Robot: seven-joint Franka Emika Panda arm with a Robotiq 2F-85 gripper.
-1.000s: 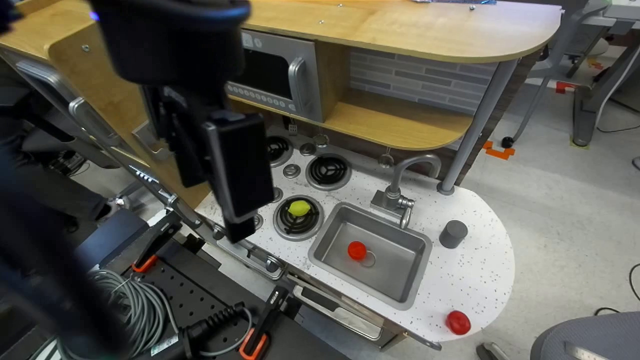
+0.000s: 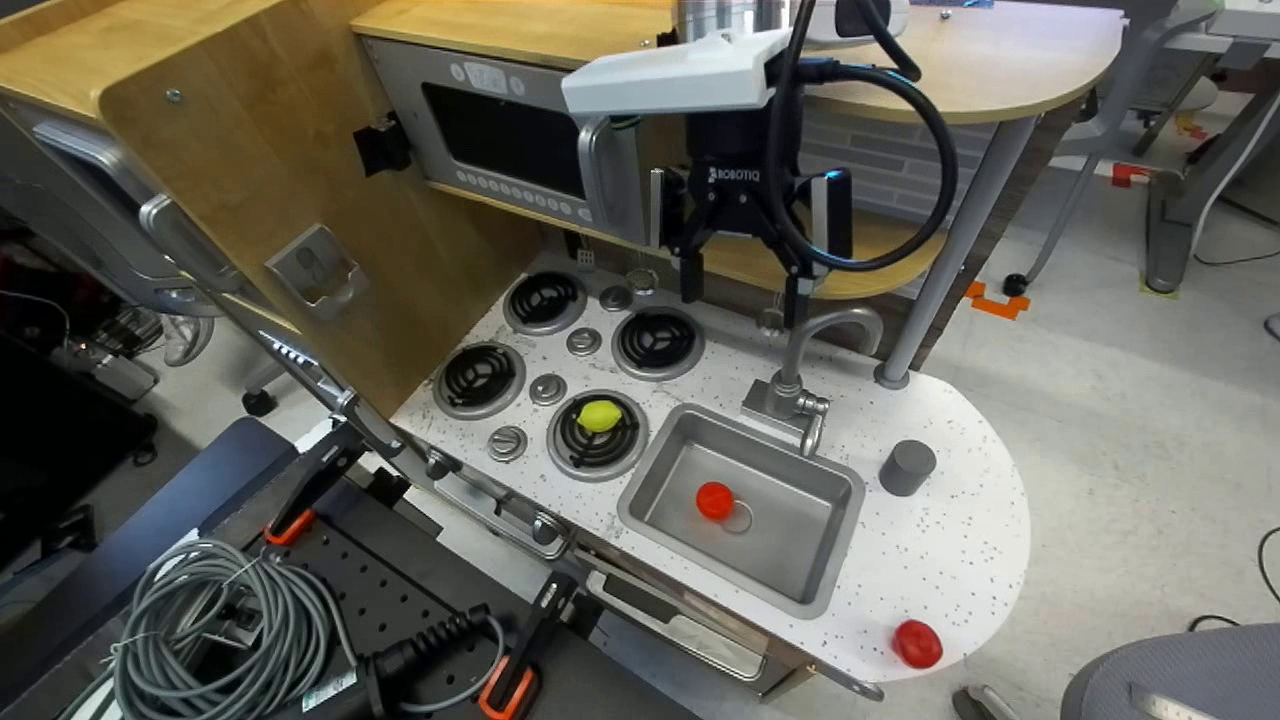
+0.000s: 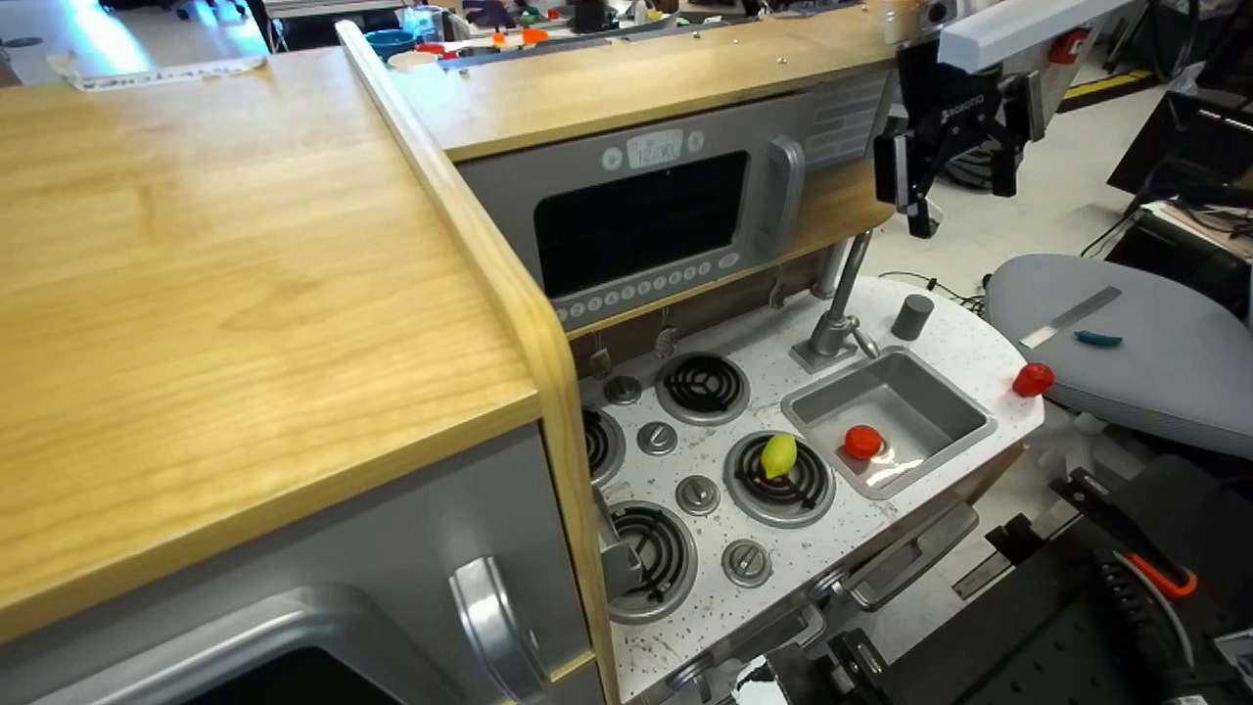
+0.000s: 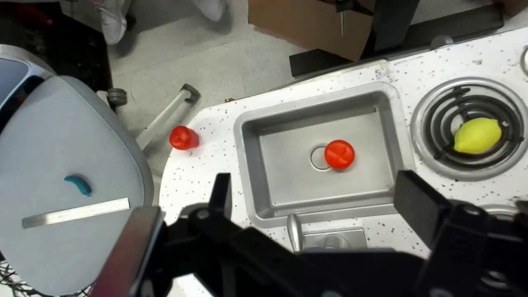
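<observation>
High over the back of the toy kitchen counter, my gripper (image 2: pixel 740 294) stands open with empty space between its fingers. From the wrist view, its two black fingertips (image 4: pixel 221 193) are spread wide across the sink. A round red-orange object (image 4: pixel 339 154) lies in the grey sink (image 4: pixel 297 185), beside the drain ring. On the near right burner rests a yellow lemon (image 2: pixel 599 416). Another red object (image 2: pixel 918 643), shaped like a pepper, sits near the counter's rounded end. Exterior view 2 shows the same lemon (image 3: pixel 778 454) and red-orange object (image 3: pixel 862 442), both well below the gripper (image 3: pixel 957 211).
The faucet (image 2: pixel 794 372) rises behind the sink, with a dark grey cylinder (image 2: pixel 908 467) to its right. A wooden shelf (image 2: pixel 870 278) and the microwave (image 2: pixel 504 126) stand close to the gripper. White counter (image 2: pixel 948 528) with a dark grey cylinder and a red object on it surrounds the sink's right side.
The arm has swung from the near left, close to the camera, to the back above the faucet. The lemon and both red objects have stayed in place.
</observation>
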